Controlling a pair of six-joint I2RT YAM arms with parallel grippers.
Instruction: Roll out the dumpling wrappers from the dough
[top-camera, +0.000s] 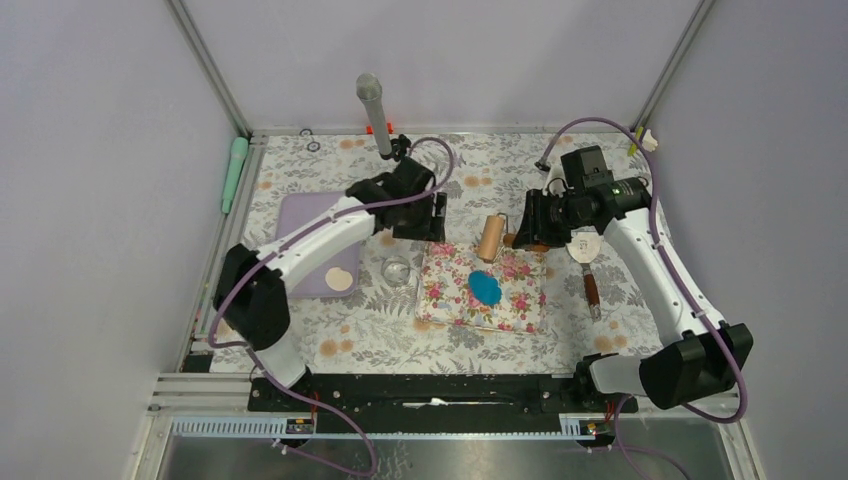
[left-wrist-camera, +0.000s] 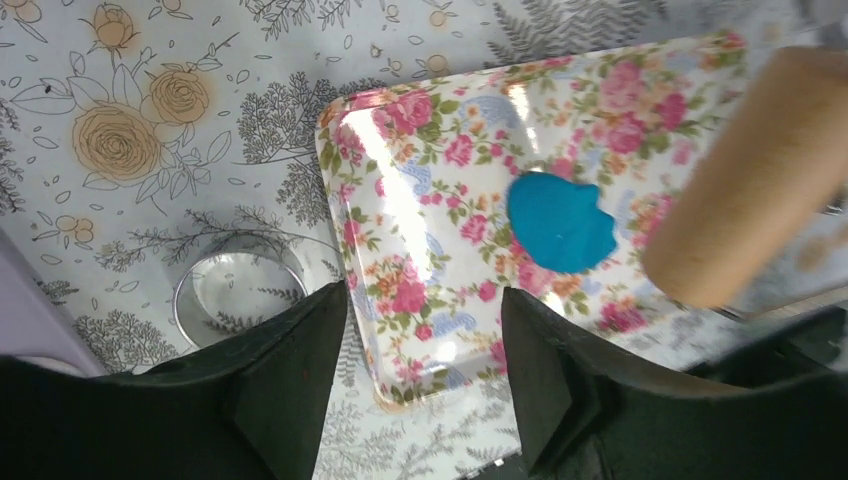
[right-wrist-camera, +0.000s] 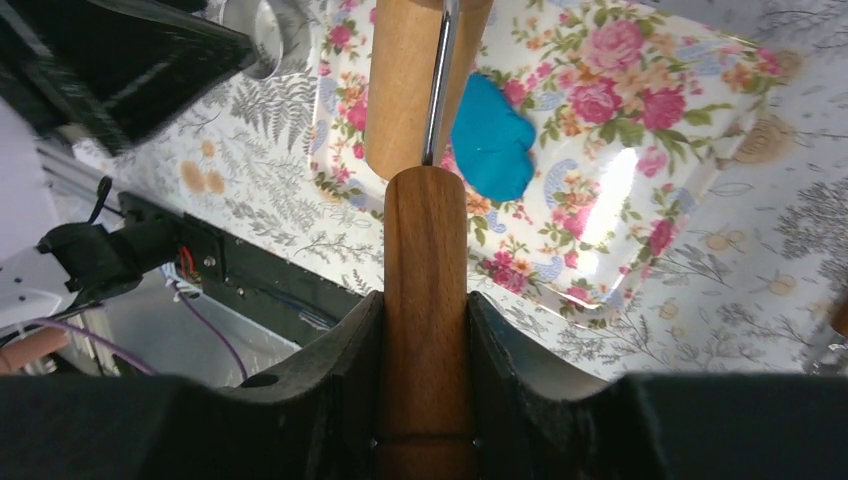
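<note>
A flattened blue dough piece (top-camera: 484, 288) lies on the floral board (top-camera: 450, 305). My right gripper is shut on the wooden handle of a rolling pin, whose pale roller (top-camera: 490, 237) hangs over the board's back right part, near the dough. My left gripper is raised near the board's back left, fingers apart, nothing visible between its fingers. A round metal cutter (top-camera: 395, 270) sits left of the board. A pale round wrapper (top-camera: 338, 279) lies on the purple tray (top-camera: 300, 220) at left.
A spatula with wooden handle (top-camera: 590, 287) lies right of the board. A camera stand (top-camera: 372, 103) rises at the back. A green stick (top-camera: 235, 170) lies at the left edge. Table space is clear in front.
</note>
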